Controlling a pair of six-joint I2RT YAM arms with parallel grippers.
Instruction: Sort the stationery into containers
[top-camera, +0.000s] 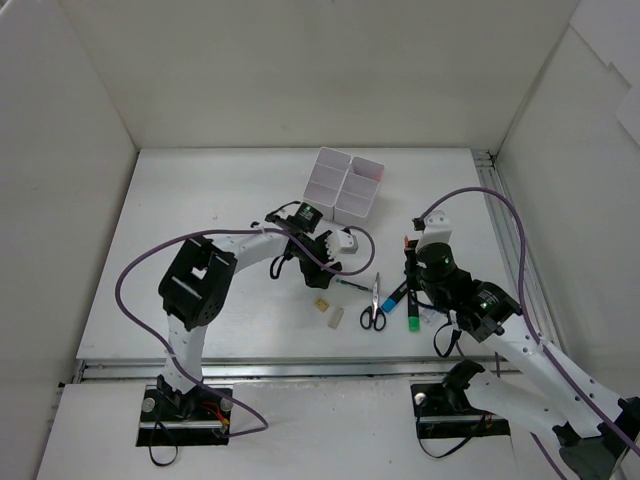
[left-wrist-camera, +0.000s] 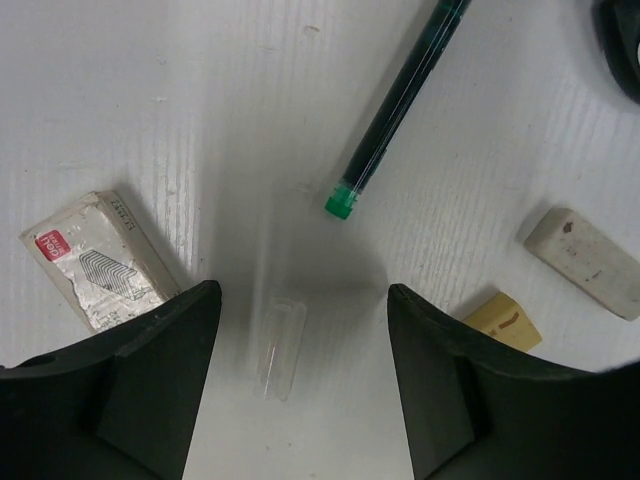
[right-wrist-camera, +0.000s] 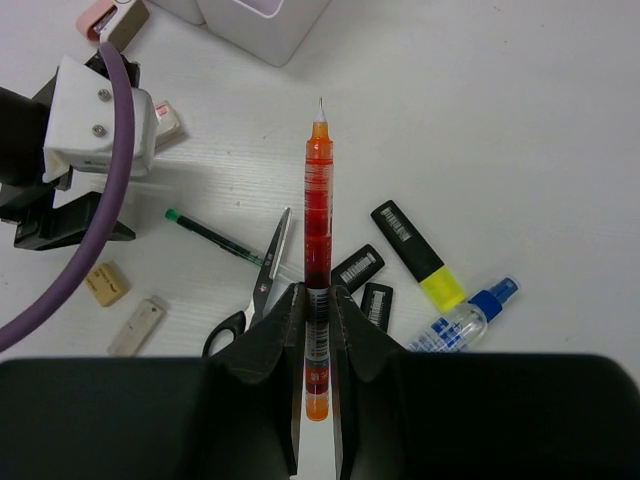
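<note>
My left gripper is open, low over the table, around a clear short tube or cap (left-wrist-camera: 281, 345). A small box of staples lies left of it, a green pen (left-wrist-camera: 398, 100) ahead, a yellow eraser (left-wrist-camera: 503, 320) and grey eraser (left-wrist-camera: 580, 260) to its right. In the right wrist view my right gripper is shut on an upright-pointing orange pen (right-wrist-camera: 318, 220). Scissors (right-wrist-camera: 232, 328), a black-yellow highlighter (right-wrist-camera: 415, 250), dark markers and a blue-capped bottle (right-wrist-camera: 450, 330) lie beneath.
The white compartment container (top-camera: 355, 205) stands at the back centre. The table (top-camera: 180, 200) is clear at the left and back right. The left arm is close to the pile of stationery.
</note>
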